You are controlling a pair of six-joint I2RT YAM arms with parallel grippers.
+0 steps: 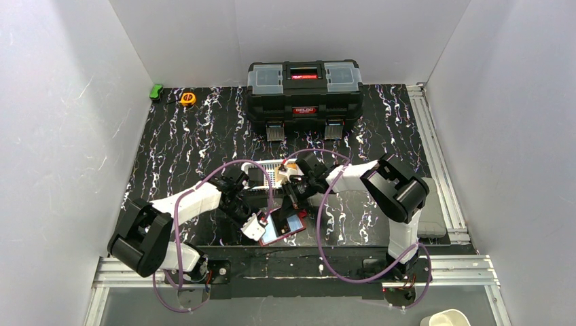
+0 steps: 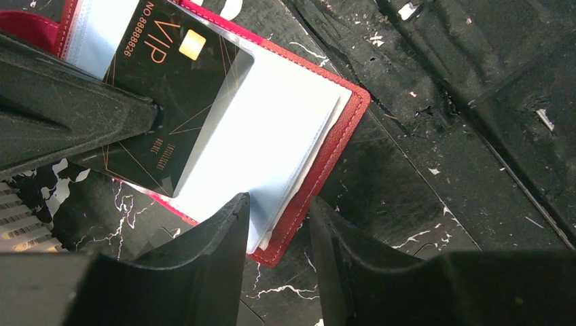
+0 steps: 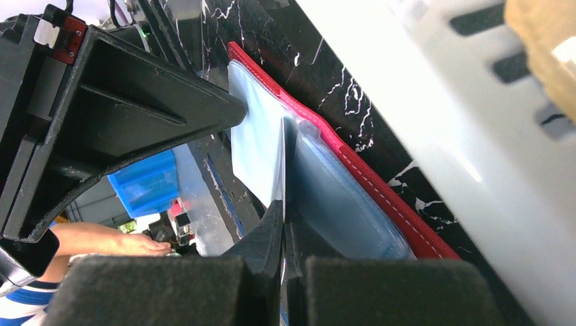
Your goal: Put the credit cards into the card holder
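The open red card holder (image 2: pixel 333 146) with clear sleeves lies at the table's front edge. A black credit card (image 2: pixel 183 88) overlaps its pale sleeve (image 2: pixel 272 129); whether the card's edge is inside cannot be told. My right gripper is shut on this card, which shows edge-on as a thin line between the fingertips. From above, it reaches over the holder from the right. My left gripper is part open at the holder's near corner, a fingertip (image 2: pixel 241 207) on either side of that corner. The arms partly hide the holder in the top view.
Just behind the holder is a white slotted basket (image 1: pixel 269 163) containing a dark item and a tan one. A large black toolbox (image 1: pixel 304 98) stands at the back. An orange tape measure (image 1: pixel 187 99) sits back left. Table space at far left is clear.
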